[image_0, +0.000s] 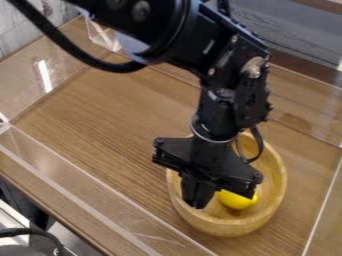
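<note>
A round wooden bowl (243, 220) stands on the wooden table toward the lower right, with a yellow rounded object (238, 199) inside it. My black gripper (194, 192) is over the bowl's left part, its fingers pointing down beside the yellow object. The gripper looks shut, with nothing visible between its fingers; the fingertips are partly in shadow, and the wrist hides part of the bowl.
The wooden table (94, 130) is clear to the left of the bowl. A pale wall runs along the back, and a black cable lies at the lower left edge beyond the table.
</note>
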